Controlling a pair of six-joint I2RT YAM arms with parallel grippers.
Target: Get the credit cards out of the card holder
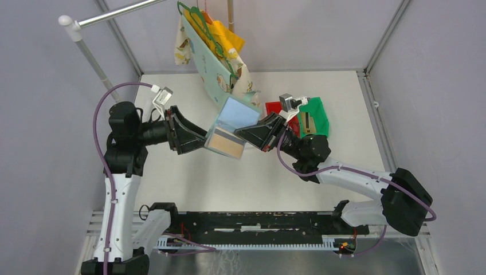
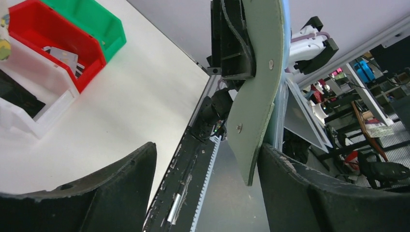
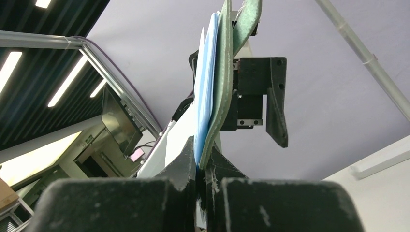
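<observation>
The card holder (image 1: 232, 123), pale green with blue and clear layers and a tan card showing low in the top view, is held up between the arms. My right gripper is shut on it. My left gripper (image 1: 200, 138) is part open at its other side, the holder's lower edge against or very near the right finger in the left wrist view; I cannot tell whether it grips. The holder (image 2: 256, 96) appears edge-on there.
Red (image 2: 89, 60), green (image 2: 106, 29) and white (image 2: 63, 104) bins stand at the back right. Clothes (image 1: 218, 57) hang from a rail behind the holder. The front table is clear.
</observation>
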